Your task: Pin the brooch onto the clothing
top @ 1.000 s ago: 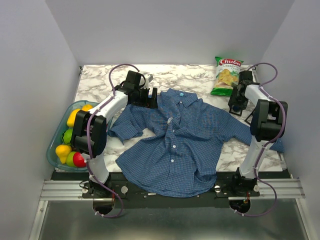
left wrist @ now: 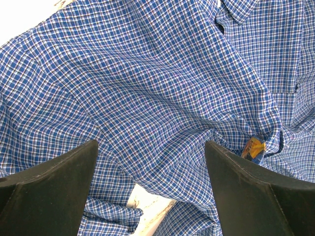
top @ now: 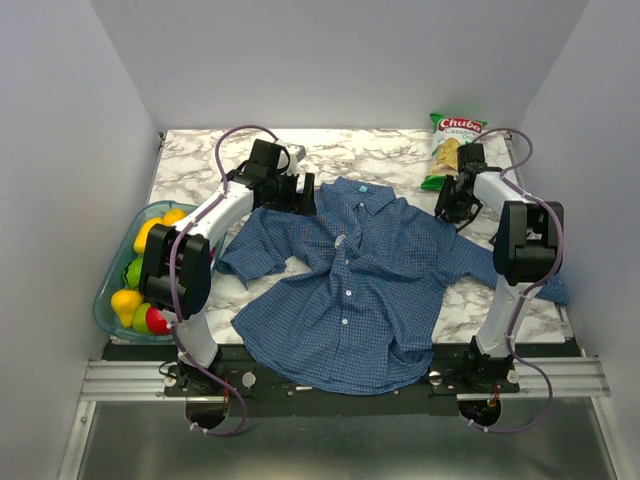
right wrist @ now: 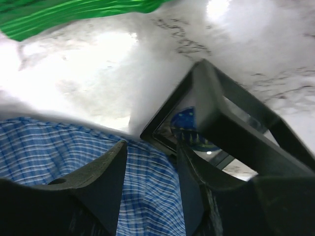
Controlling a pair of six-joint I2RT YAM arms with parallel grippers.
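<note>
A blue checked shirt lies spread on the marble table, creased in the left wrist view. My left gripper hovers open over its upper left part, with cloth, a patch of bare marble and a small orange object below its fingers. My right gripper is at the shirt's upper right edge, its fingers apart, just beside a black frame or stand. A blue shiny object sits within that frame, partly hidden; I cannot tell whether it is the brooch.
A green Chuba chips bag lies at the back right. A bin of fruit stands at the left. Bare marble shows along the back. Walls bound the table on the sides and back.
My right gripper has moved left, and the black frame with it, to the shirt's edge. My left arm and the shirt look unchanged.
</note>
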